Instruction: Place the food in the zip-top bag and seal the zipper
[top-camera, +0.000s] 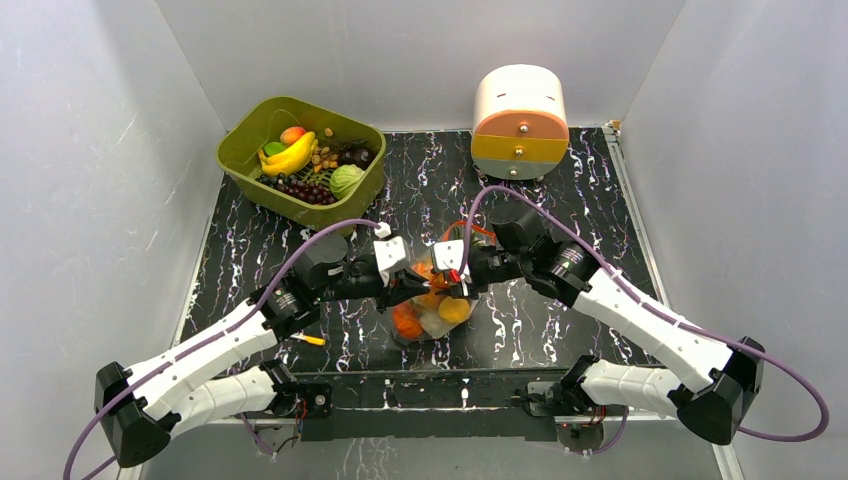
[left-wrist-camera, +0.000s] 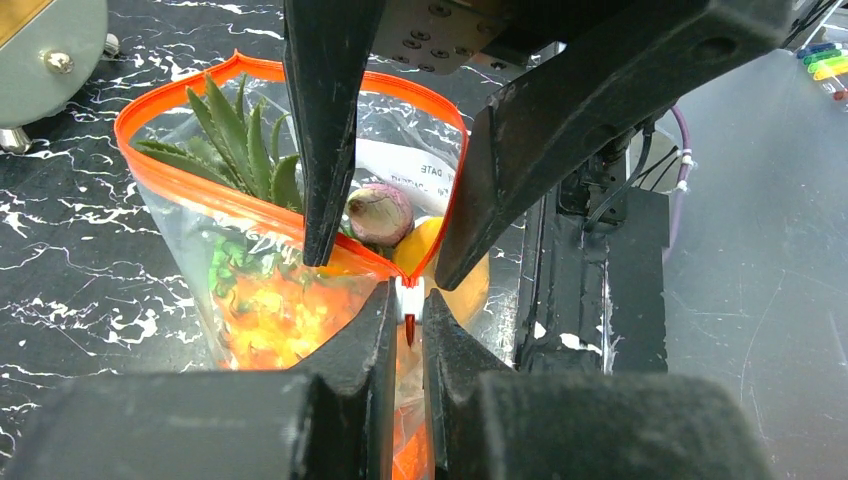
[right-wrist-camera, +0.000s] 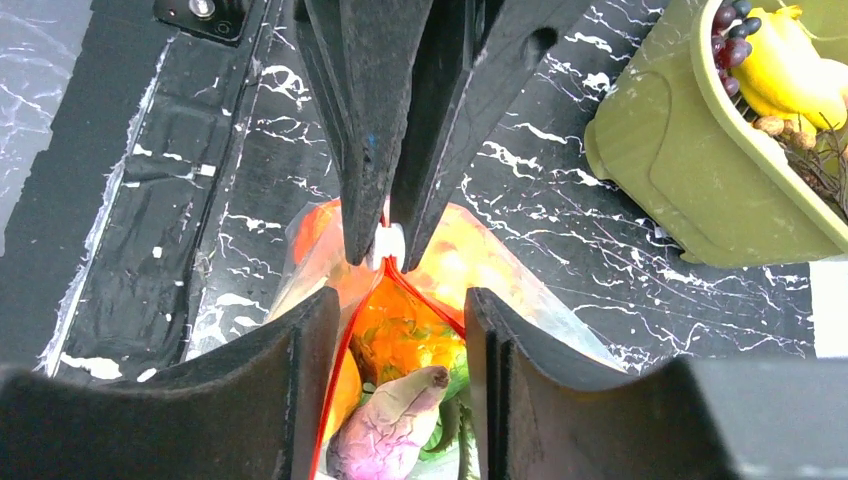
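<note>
The clear zip top bag (left-wrist-camera: 180, 265) stands with its orange zipper rim (left-wrist-camera: 215, 205) spread wide at the top. Inside are green spiky leaves (left-wrist-camera: 235, 140), a purple-white vegetable (left-wrist-camera: 380, 213) and orange food (left-wrist-camera: 285, 315). At the rim's front corner sits a small white zipper piece (left-wrist-camera: 410, 297), pinched by my left gripper, which is shut on it. My right gripper is part open, its two fingers on either side of the two orange zipper strips (right-wrist-camera: 387, 275) just beyond that piece. Whether its fingers touch the strips is hard to tell.
A green basket (top-camera: 372, 195) of fruit and vegetables stands at the back left. A small drawer cabinet (top-camera: 520, 125) is at the back right. An orange-yellow marker (top-camera: 310, 340) lies near the left arm. Both gripper tips are very close together over the bag.
</note>
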